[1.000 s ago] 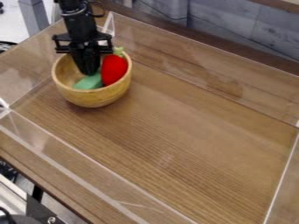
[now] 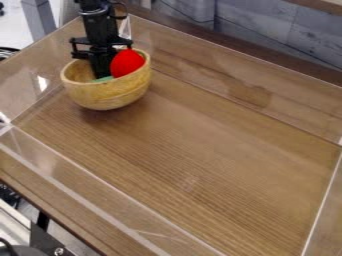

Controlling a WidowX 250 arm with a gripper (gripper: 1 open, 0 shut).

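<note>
A wooden bowl (image 2: 103,93) sits at the upper left of the table, holding a red round object (image 2: 127,63) and a green object, mostly hidden. My black gripper (image 2: 100,52) reaches down from the top over the bowl's back rim, its tips at or inside the bowl. It looks shut; whether anything is between its fingers is too small to tell.
The middle, right and front of the wooden table are bare. A raised edge runs along the back right, and the table's left edge shows at the lower left.
The gripper has moved back toward the top of the view, and the bowl with its contents has shifted the same way.
</note>
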